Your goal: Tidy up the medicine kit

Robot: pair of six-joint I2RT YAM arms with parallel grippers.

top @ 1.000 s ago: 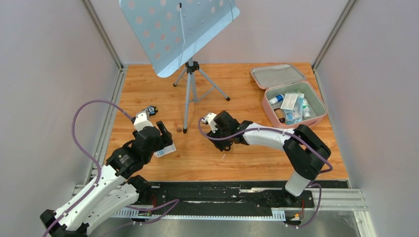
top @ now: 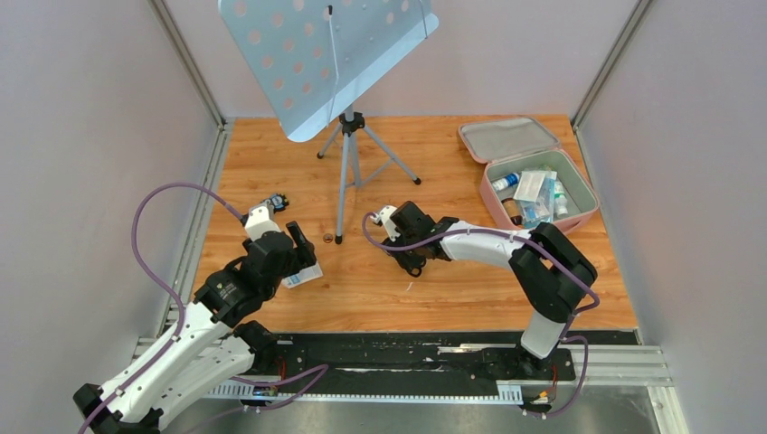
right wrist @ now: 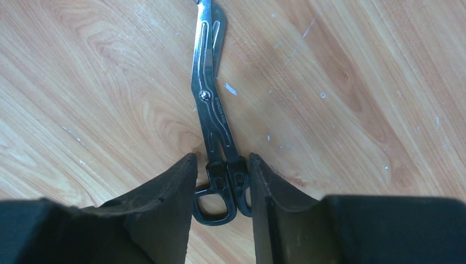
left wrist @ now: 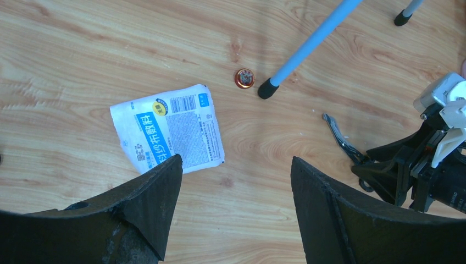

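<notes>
Black-handled scissors with metal blades lie flat on the wooden table in the right wrist view. My right gripper is low over their handles, partly open, one finger on each side; a gap shows beside the left finger. In the left wrist view a flat white-and-blue packet rests on the table. My left gripper is apart from it, open and empty, its fingers on the near side. The pink medicine kit stands with its lid back at the right, holding bottles, a brown item and packets.
A tripod carrying a blue board stands at the back middle, one leg near the packet. A small round item lies by that leg. A dark small object sits behind the left arm. Table between the arms is mostly clear.
The right arm has shifted slightly left, still about the scissors' handles, which show a bit more below the gripper. The left arm, packet and kit have not moved.
</notes>
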